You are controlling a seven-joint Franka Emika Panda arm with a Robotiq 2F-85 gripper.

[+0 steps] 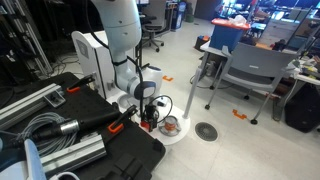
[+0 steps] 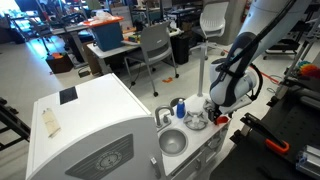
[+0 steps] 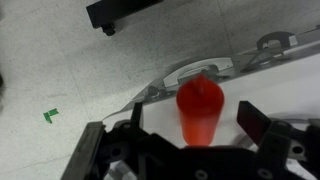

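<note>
A red bottle-like object (image 3: 200,108) with a rounded top stands on the white counter in the wrist view. My gripper is open, with one finger on each side of the red object and gaps showing between. In exterior view 1 the gripper (image 1: 150,120) is low over the counter, where a bit of red shows beside its fingers. Exterior view 2 shows the gripper (image 2: 213,112) close to the red object (image 2: 222,120), partly covering the area. Whether the fingers touch it cannot be made out.
A round metal pot (image 1: 170,126) is just right of the gripper. Along the white counter (image 2: 105,125) are a sink (image 2: 173,143), a faucet and a blue bottle (image 2: 179,106). The dark table (image 1: 135,155) borders the near side. A grey chair (image 1: 250,75) stands off right.
</note>
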